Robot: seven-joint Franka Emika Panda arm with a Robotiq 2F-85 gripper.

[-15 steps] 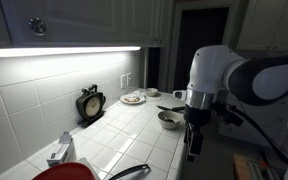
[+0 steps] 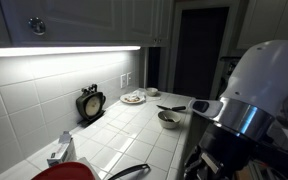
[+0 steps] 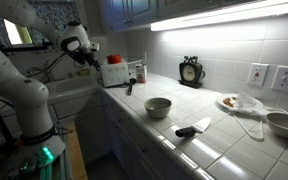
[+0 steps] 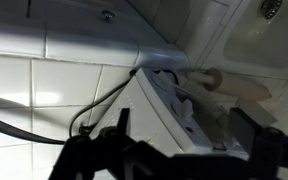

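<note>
My gripper is open, its two dark fingers spread wide at the bottom of the wrist view with nothing gripped. Beyond them in that view lies a white boxy appliance [image 4: 144,108] with a black cable. The same white appliance [image 3: 115,74] seems to stand at the far end of the counter in exterior view 2, where the raised arm holds the gripper [image 3: 92,62] to its left. In exterior view 1 the white arm [image 2: 249,85] looms large at the right; its fingers are too dark to make out.
A grey bowl [image 3: 158,107], a black-handled knife [image 3: 195,128], a plate of food [image 3: 240,104] and a black clock-like object [image 3: 191,71] are spread along the counter. A red pan [image 2: 64,173] sits nearest exterior view 1. The sink [image 4: 261,45] and a rolling pin [image 4: 200,77] show at upper right.
The arm has swung closer to the exterior view 1 camera and looks larger there, its dark gripper end moving lower in the picture. The counter items have not moved.
</note>
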